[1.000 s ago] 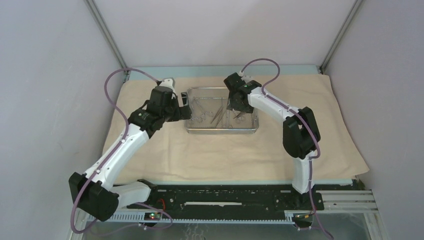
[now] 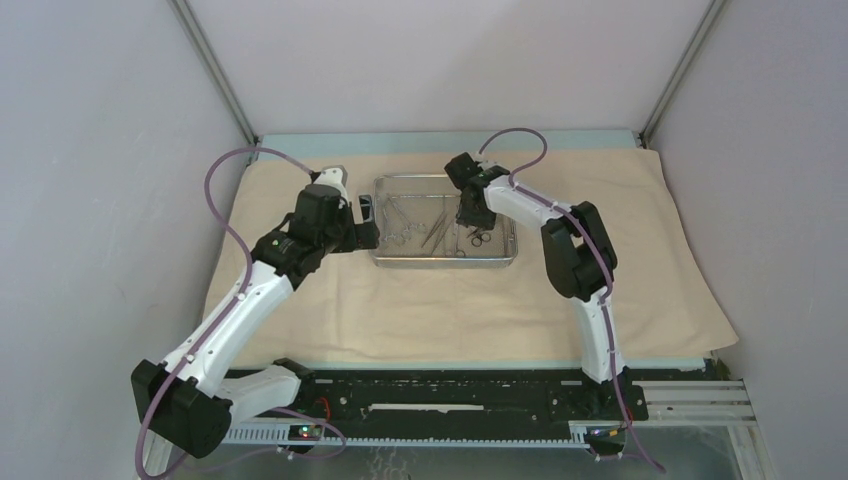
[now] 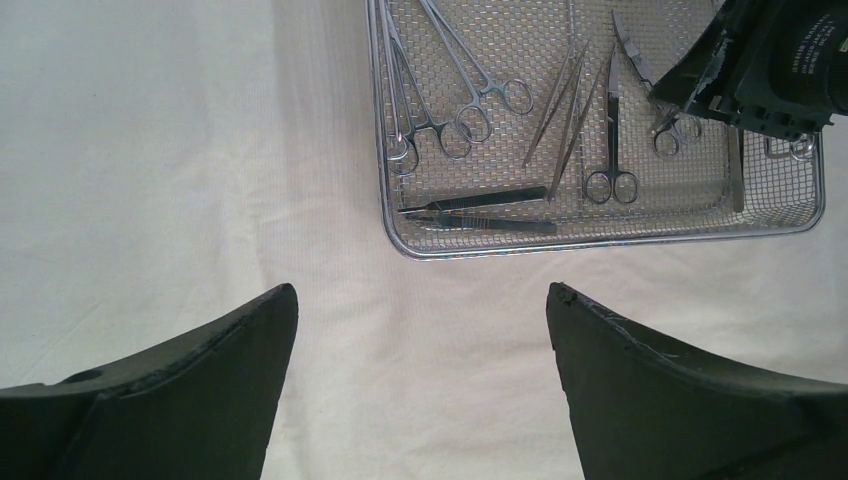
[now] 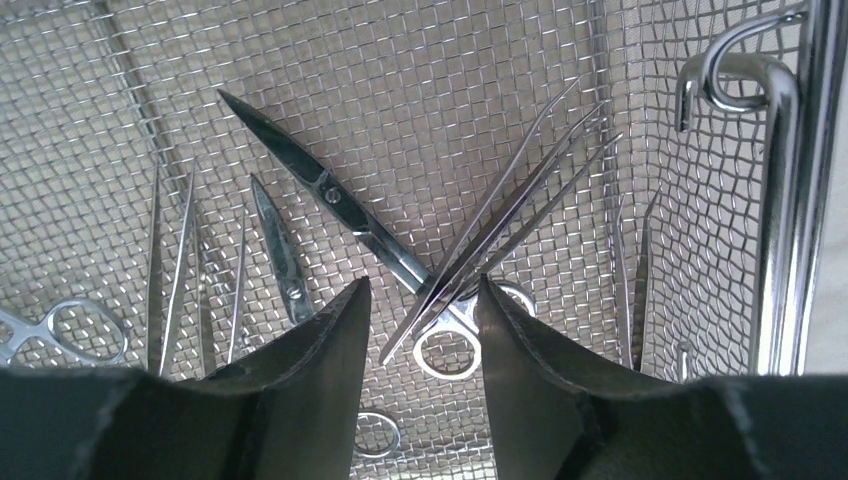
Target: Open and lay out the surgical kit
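A wire mesh tray (image 2: 440, 263) holds metal surgical instruments. Over its right part is my right gripper, partly open. Silver tweezers (image 4: 510, 205) lie slantwise below its fingers, crossing a pair of scissors (image 4: 340, 200); their lower ends show in the gap between the fingertips, without visible grip. A second pair of scissors (image 4: 278, 245) lies to the left, partly hidden by a finger. My left gripper stands wide open and empty at the tray's left side. Clamps (image 3: 425, 125) and two dark-handled tools (image 3: 490, 225) lie in the tray's left part.
A beige cloth (image 2: 440, 315) covers the table, bare in front of the tray and on both sides. Bent metal handles (image 4: 775, 85) stand at the tray's edge beside my right gripper. Thin dividers cross the mesh floor.
My right gripper has shifted slightly over the tray, its elbow swinging left. The left arm moved a little left. The tray has not moved.
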